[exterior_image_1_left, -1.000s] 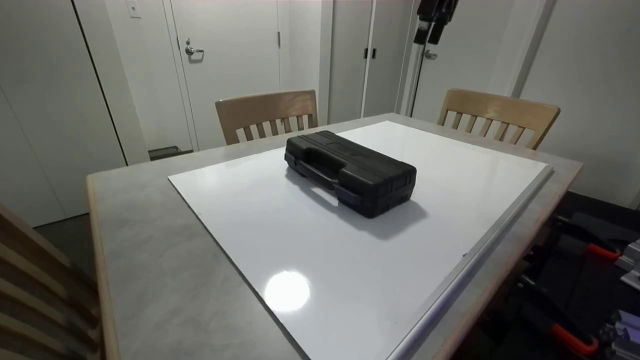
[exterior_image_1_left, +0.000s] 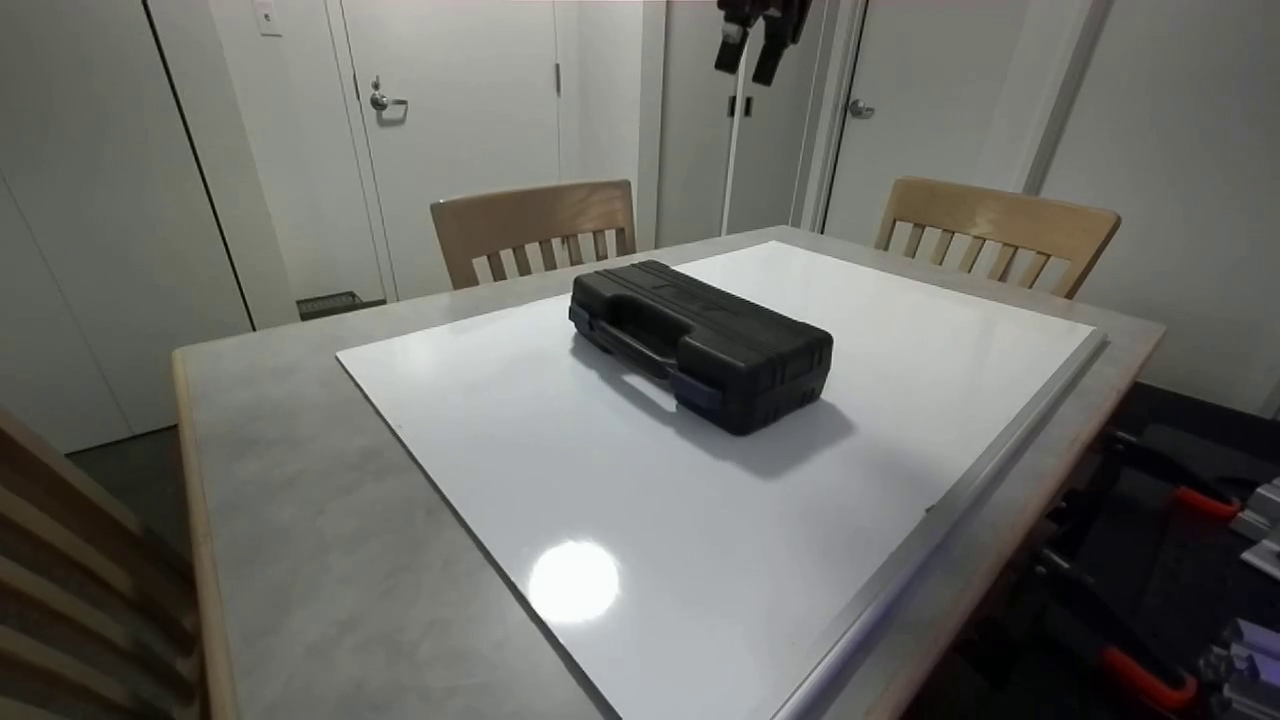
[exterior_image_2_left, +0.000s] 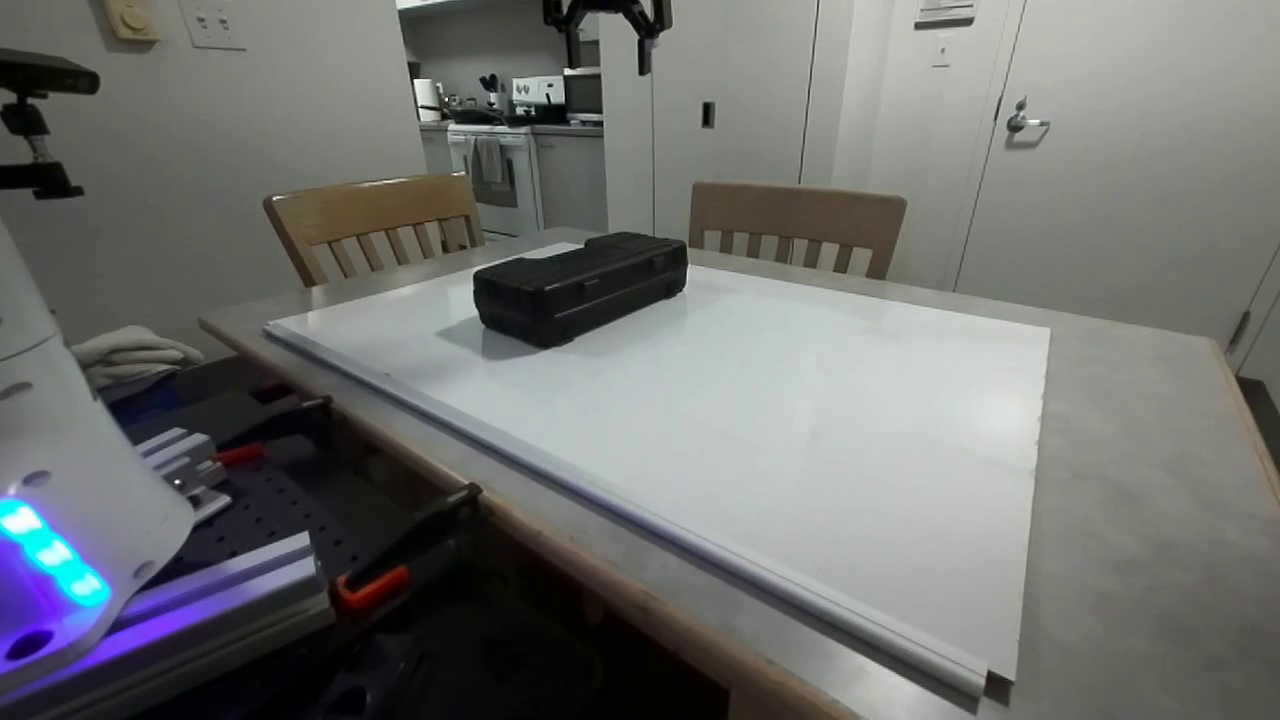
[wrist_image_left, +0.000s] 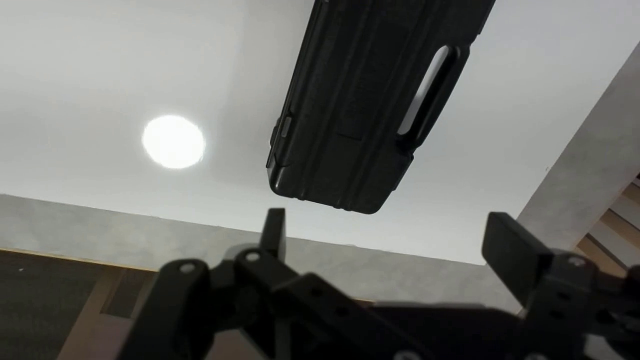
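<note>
A black hard case (exterior_image_1_left: 720, 330) lies flat and closed on a white board (exterior_image_1_left: 480, 444), its handle along one long side. Seen from the wrist, the case (wrist_image_left: 366, 102) sits above and between my fingers in the picture, its near end well clear of them. High over the table hangs my gripper (exterior_image_1_left: 753, 70), apart from the case. Its two fingers (wrist_image_left: 517, 255) stand wide apart with nothing between them. In the second exterior view only the lower part of the gripper (exterior_image_2_left: 608, 54) shows at the top edge.
The board covers most of a grey table (exterior_image_1_left: 288, 480); around the case it is bare. Wooden chairs (exterior_image_2_left: 798, 228) stand at the table's sides. Clamps with orange handles (exterior_image_2_left: 374, 588) grip the robot's stand by the near edge.
My gripper has moved left and slightly up in the first exterior view. The case and board have stayed in place.
</note>
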